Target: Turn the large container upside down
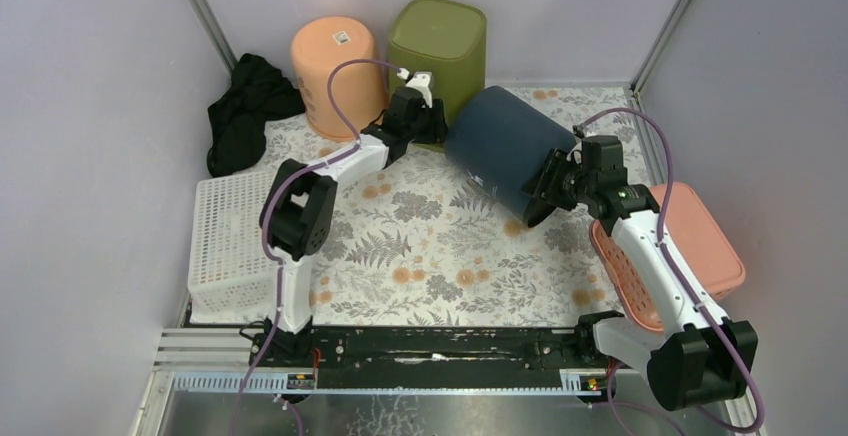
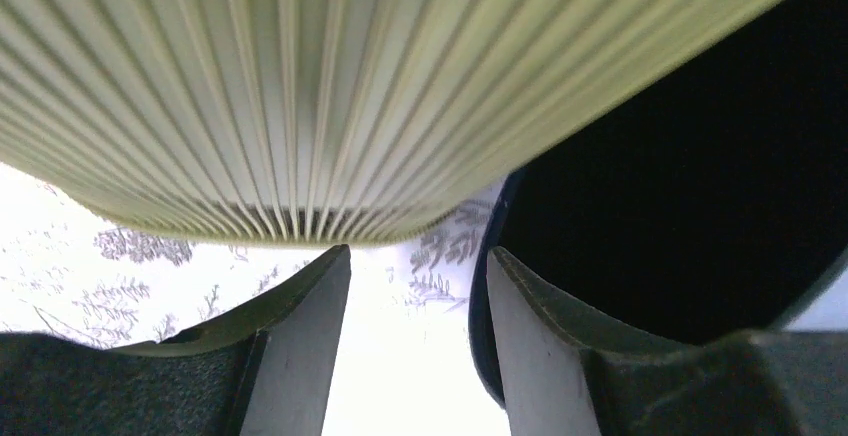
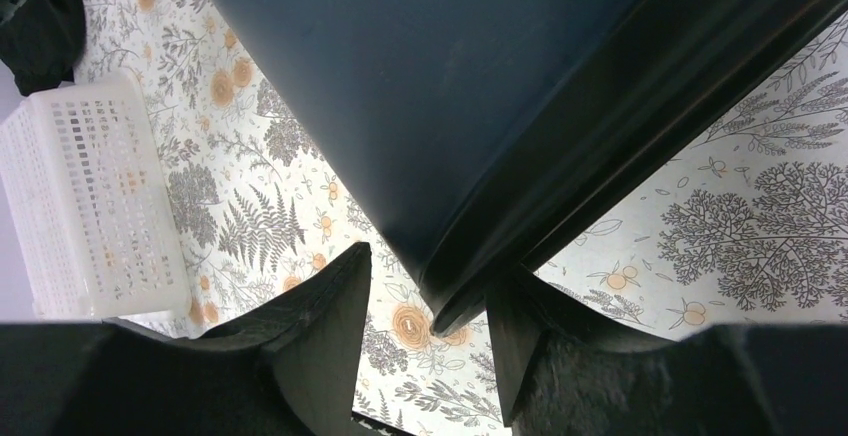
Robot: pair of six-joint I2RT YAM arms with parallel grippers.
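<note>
A large dark blue container (image 1: 505, 151) lies on its side, its black hollow inside (image 2: 690, 176) showing in the left wrist view. My left gripper is open beside the mouth. The container's rim passes close to its right finger (image 2: 545, 346), and whether they touch I cannot tell. At the opposite end, my right gripper is part open, with the lower corner of the blue container's ridged end (image 3: 455, 306) between its fingertips. Neither gripper shows a firm hold.
A green ribbed container (image 1: 437, 41) stands right against the left gripper, by an orange one (image 1: 335, 66). Black cloth (image 1: 250, 106) and a white basket (image 1: 228, 246) are at left. A salmon basket (image 1: 700, 246) sits under the right arm. The middle of the floor is clear.
</note>
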